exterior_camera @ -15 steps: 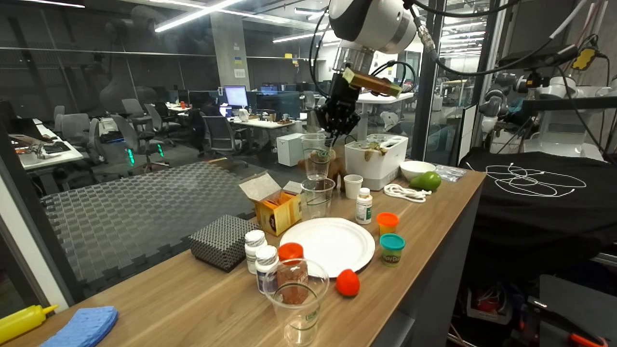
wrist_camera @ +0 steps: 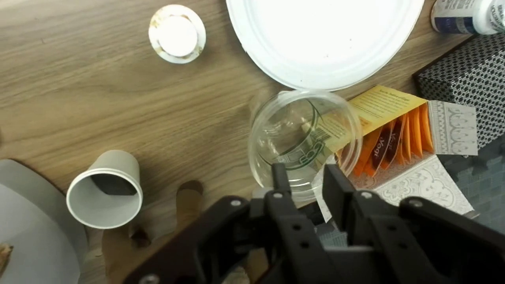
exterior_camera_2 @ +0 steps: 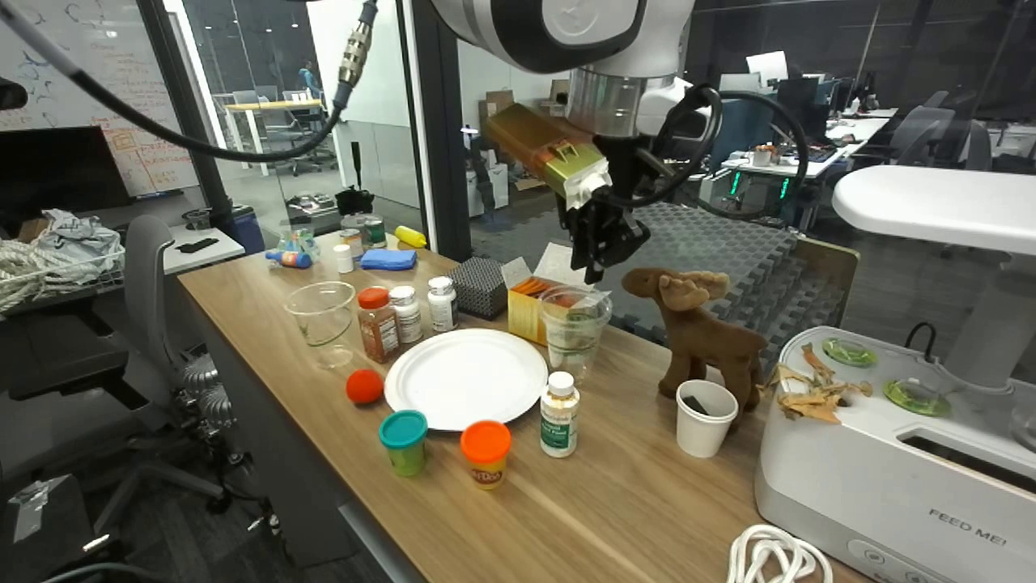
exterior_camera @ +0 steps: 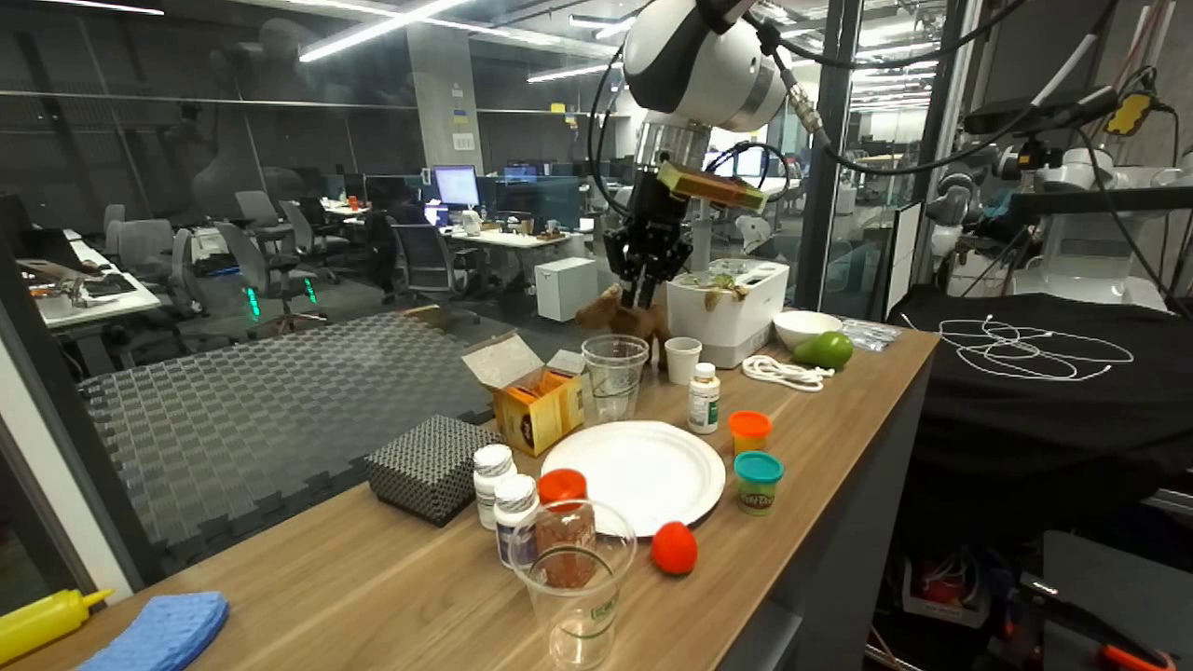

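A pair of clear plastic cups [exterior_camera: 614,380] appears nested, one inside the other, upright beside the tea box [exterior_camera: 539,408]. In exterior view 2 the nested cups [exterior_camera_2: 575,335] show two rims close together. Just above them hangs my gripper [exterior_camera_2: 592,274], apart from the rim. From the wrist view, the two black fingers of my gripper stand apart near the edge of the clear cups [wrist_camera: 305,137], and I see nothing held between them. Another clear cup [exterior_camera: 576,593] stands separately at the near end of the table.
A white plate [exterior_camera_2: 466,379] lies beside the nested cups. Close by are a brown plush moose [exterior_camera_2: 714,335], a white paper cup [exterior_camera_2: 705,418] and a white-capped bottle [exterior_camera_2: 559,416]. The white planter [exterior_camera_2: 874,466] takes up the far end.
A clear cup that hung beneath my gripper above the standing cup is now down inside it. My gripper has come lower and let go of it.
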